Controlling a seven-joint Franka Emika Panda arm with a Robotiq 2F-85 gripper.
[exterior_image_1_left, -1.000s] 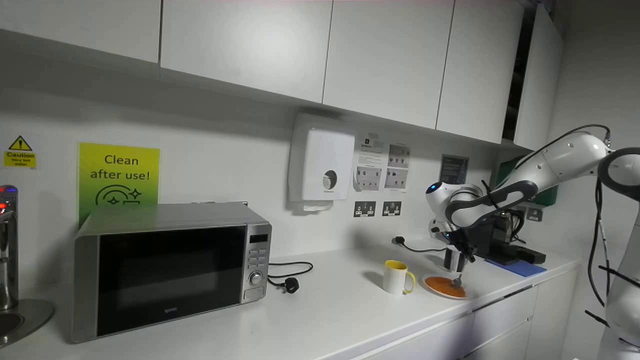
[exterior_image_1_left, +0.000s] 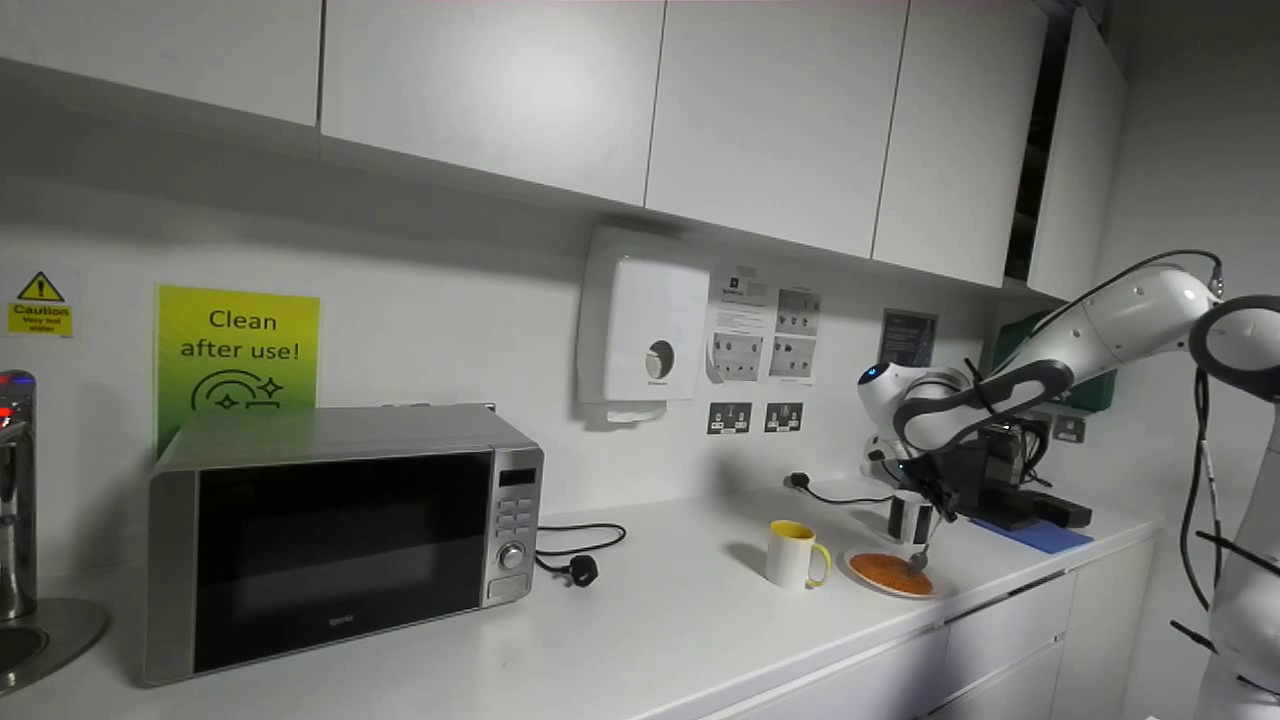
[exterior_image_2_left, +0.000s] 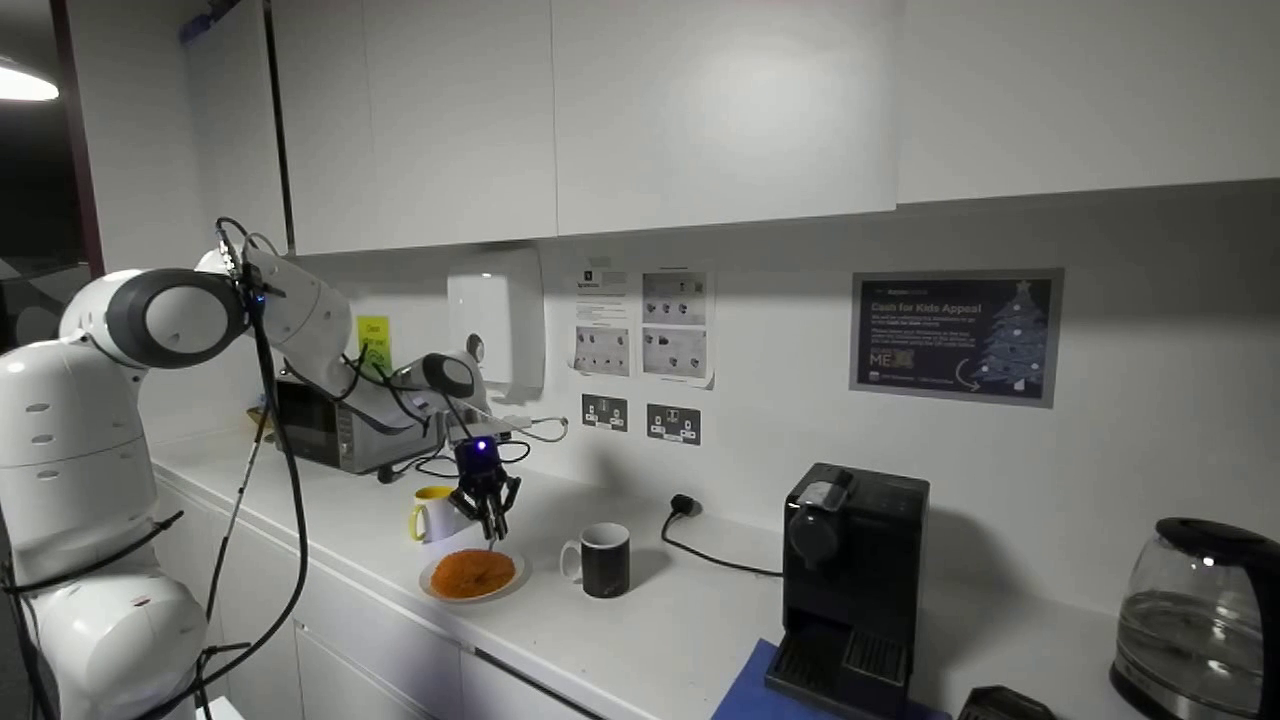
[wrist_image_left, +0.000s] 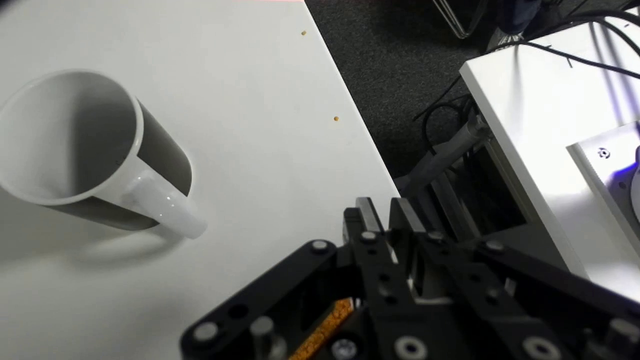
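Observation:
A white plate (exterior_image_2_left: 521, 584) of orange grains (exterior_image_2_left: 470, 574) lies on the counter near its front edge. Above the plate's far side, my gripper (exterior_image_2_left: 494, 529) points downward, shut on the handle of a metal spoon. The spoon's bowl (exterior_image_1_left: 918, 560) is at the grains' edge in exterior view 1; whether it touches them I cannot tell. In the wrist view the gripper has its fingers close together, with only slivers of metal showing behind them. Some orange grains (wrist_image_left: 327, 330) show below the fingers, while the spoon's bowl is hidden there.
Close beside the plate stands a black-and-white mug (exterior_image_2_left: 605, 560); a white mug with yellow inside (exterior_image_1_left: 791, 556) is on the other side. A coffee machine (exterior_image_2_left: 854, 588) sits on a blue mat (exterior_image_2_left: 746, 684). The counter (exterior_image_1_left: 672, 600) before the microwave (exterior_image_1_left: 348, 540) is largely clear.
My gripper and the spoon have shifted slightly to the right in exterior view 1, with the wrist tilting a little. The plate and mugs stand where they were.

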